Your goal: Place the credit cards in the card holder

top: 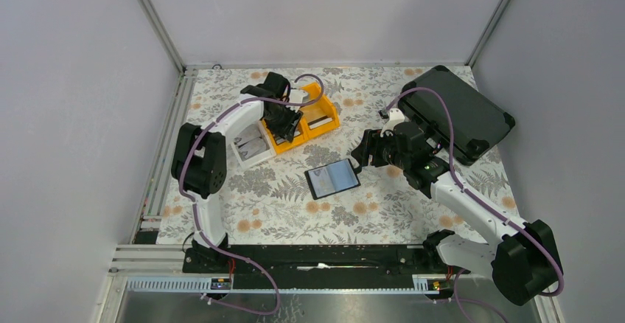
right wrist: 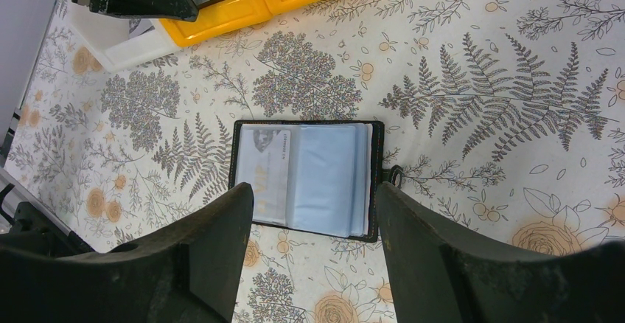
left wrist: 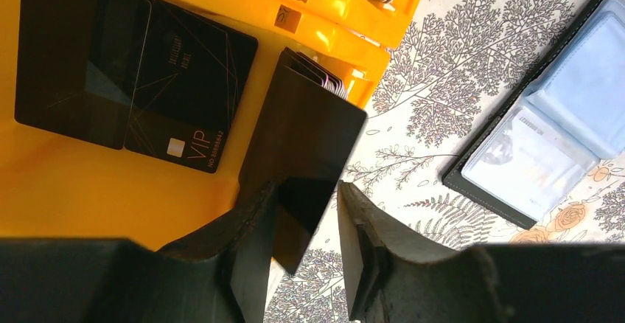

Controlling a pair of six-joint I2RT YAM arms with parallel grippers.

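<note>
In the left wrist view a dark card [left wrist: 317, 139] stands tilted among more cards at the end of a yellow bin [left wrist: 66, 183]. My left gripper is partly open, the card's lower end between its fingers near the left one; a gap shows on the right, so it is not clamped. Two black cards, one marked VIP [left wrist: 180, 94], lie flat in the bin. The card holder [right wrist: 309, 179] lies open on the table, a card behind its clear left sleeve [right wrist: 264, 175]. By its back right corner, my right gripper is open and empty.
A second yellow bin [top: 321, 127] with cards adjoins the first, and a white bin [top: 254, 157] sits on the other side. At the right back lies a large dark case [top: 461, 109]. Patterned table between bins and holder is clear.
</note>
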